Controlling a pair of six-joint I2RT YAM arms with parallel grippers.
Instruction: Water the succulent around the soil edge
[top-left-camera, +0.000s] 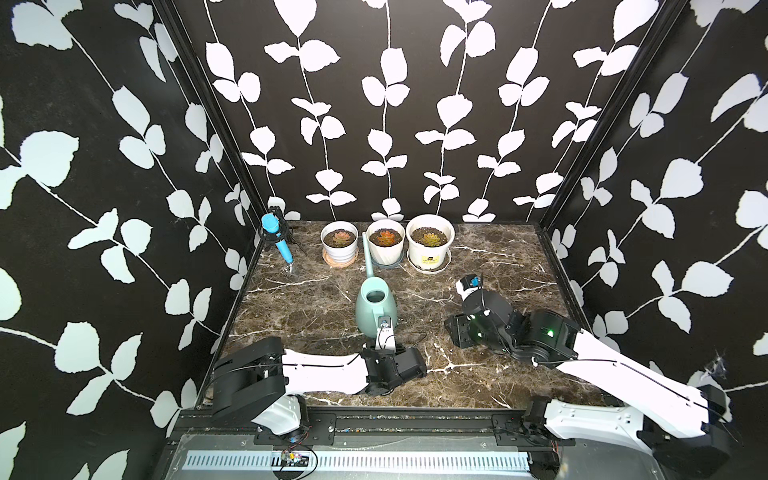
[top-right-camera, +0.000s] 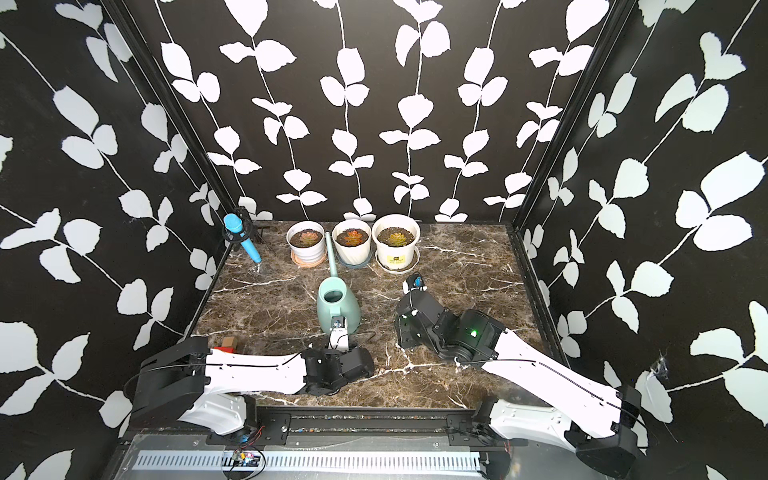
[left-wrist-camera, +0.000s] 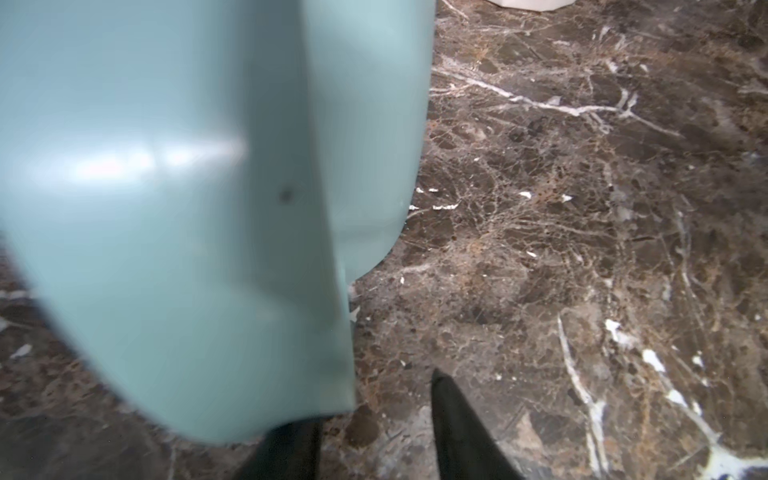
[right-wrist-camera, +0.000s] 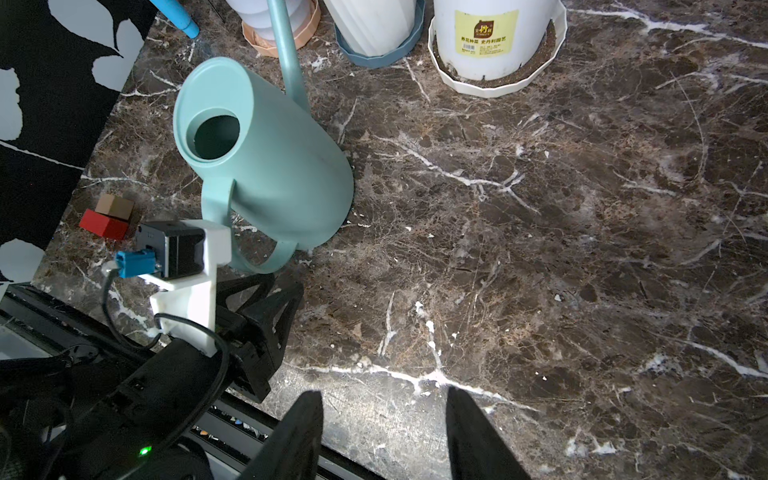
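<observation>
A mint watering can (right-wrist-camera: 296, 176) stands upright, spout toward three potted succulents: left pot (top-left-camera: 340, 249), middle pot (top-left-camera: 386, 251), right pot (top-left-camera: 429, 253). My left gripper is at the can's handle, fingers apart, with the handle close above and beside them; in the right wrist view it sits just under the handle's lower curve. My right gripper is open over bare marble right of the can, with nothing between its fingers.
A blue tool (top-right-camera: 252, 248) stands at the back left. Small red (right-wrist-camera: 102, 225) and tan (right-wrist-camera: 114, 205) blocks lie left of the can. The marble's right side is clear; patterned walls enclose it.
</observation>
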